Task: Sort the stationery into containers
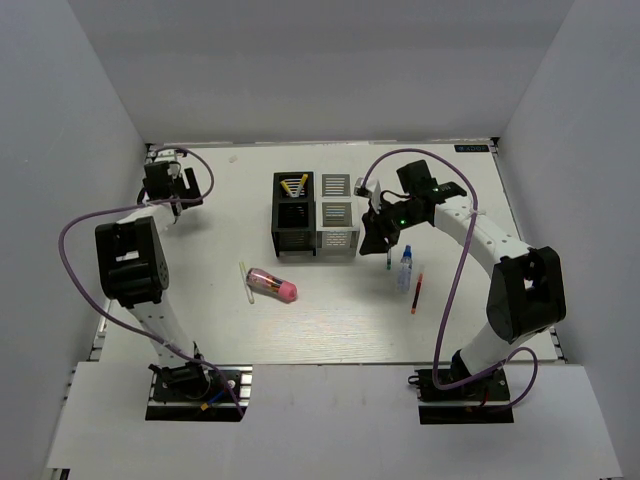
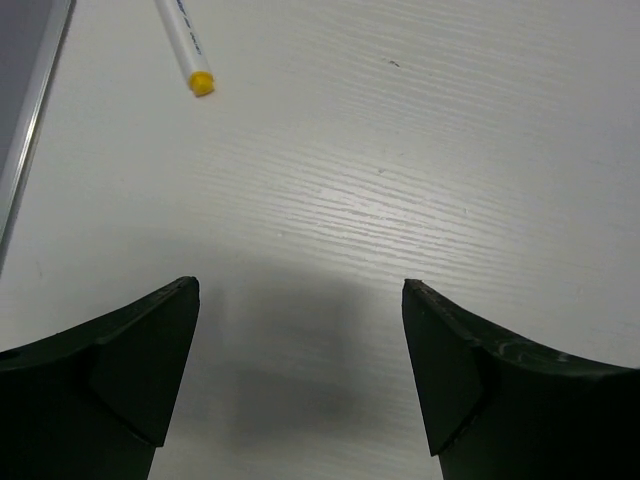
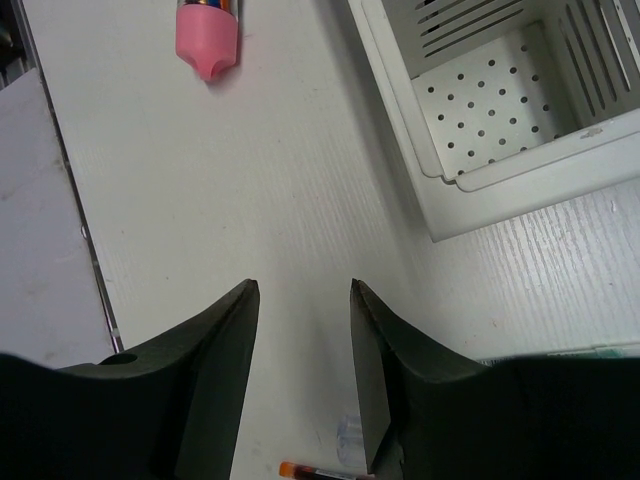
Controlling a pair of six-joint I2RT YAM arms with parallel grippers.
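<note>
My left gripper stands open over bare table at the far left; a white pen with yellow tip (image 2: 190, 50) lies ahead of it. My right gripper is open, empty, beside the white basket (image 3: 440, 210), near a clear blue-capped bottle (image 1: 405, 270), a red pen (image 1: 418, 292) and a teal pen (image 1: 389, 258), the last partly hidden. A pink-capped pencil tube (image 1: 272, 284) and a pale stick (image 1: 245, 283) lie left of centre. The black container (image 1: 294, 241) holds yellow items (image 1: 301, 184) in its rear compartment.
The two containers stand side by side at the centre back. The table (image 1: 340, 310) is clear between the left arm and the black container. Grey walls border both sides.
</note>
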